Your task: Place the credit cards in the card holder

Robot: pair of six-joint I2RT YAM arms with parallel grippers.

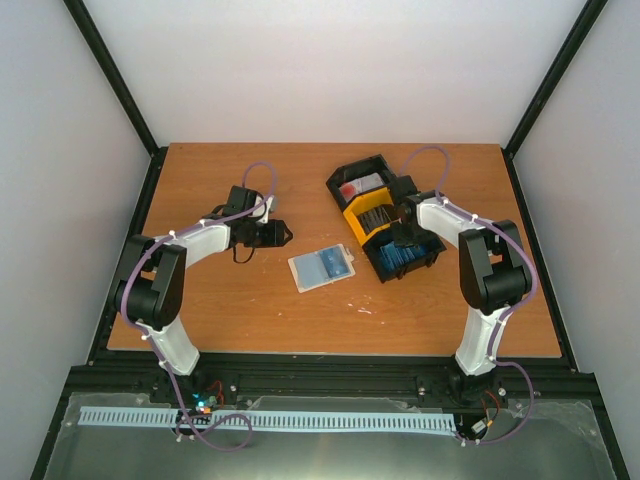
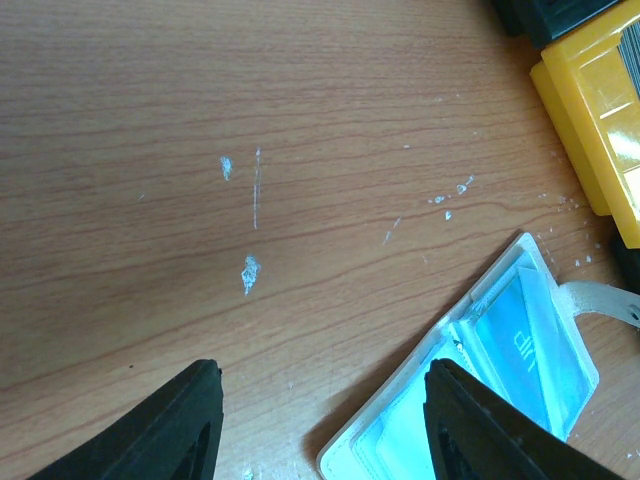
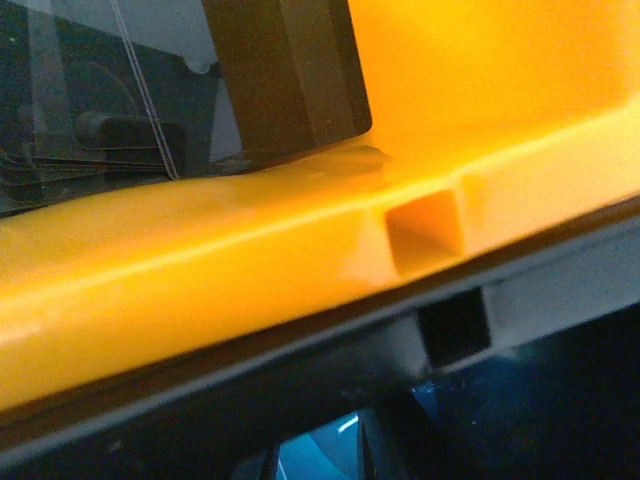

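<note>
The flat card holder, pale-framed with blue panels and a tab at one end, lies on the table between the arms. In the left wrist view the holder is partly covered by a finger. My left gripper stands open above the table, its fingers apart and nothing between them. Down in the black bin of blue cards is my right gripper. Its fingers are close together on a blue card, of which only a small part shows; the dark bin hides the rest.
Adjoining the blue-card bin are a yellow bin with dark cards and another black bin holding red and white cards. Bin walls stand close around my right gripper. The table's left and front areas are clear.
</note>
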